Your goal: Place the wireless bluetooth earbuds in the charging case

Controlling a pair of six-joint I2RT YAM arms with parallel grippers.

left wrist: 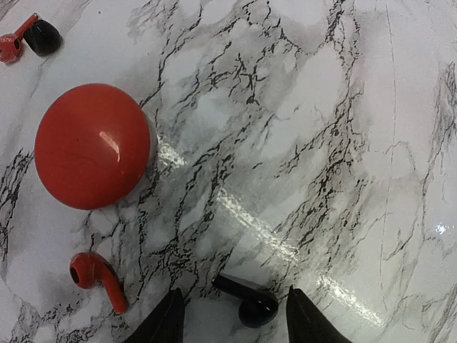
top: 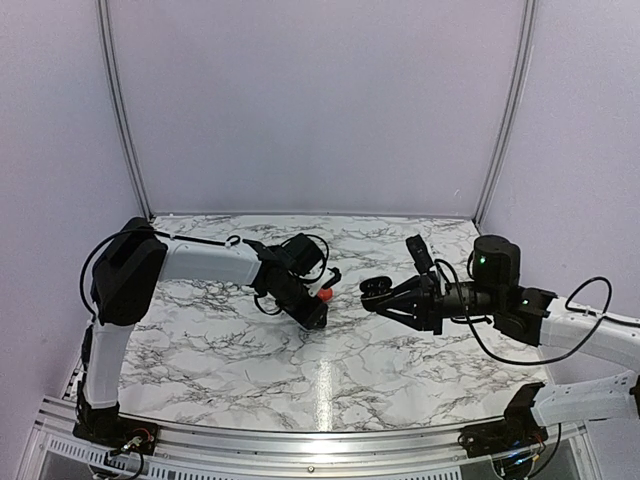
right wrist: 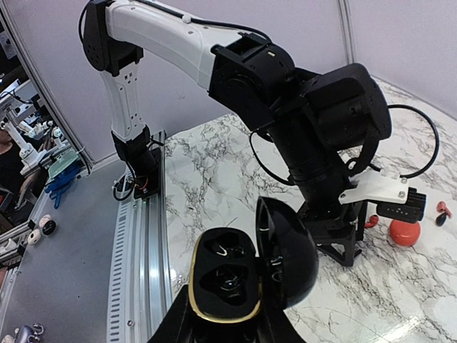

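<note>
My left gripper is open just over the table, a black earbud [left wrist: 255, 309] lying between its fingertips. A red earbud [left wrist: 87, 273] lies to its upper left in the left wrist view. My right gripper is shut on the open black charging case [right wrist: 223, 275], held raised at right; its lid stands up, with the two hollows inside visible. In the top view this case [top: 376, 292] is right of the left gripper.
A red round object [left wrist: 93, 146] lies beside the earbuds, with a red and black pair [left wrist: 41, 37] farther off. The front of the marble table [top: 230, 370] is clear.
</note>
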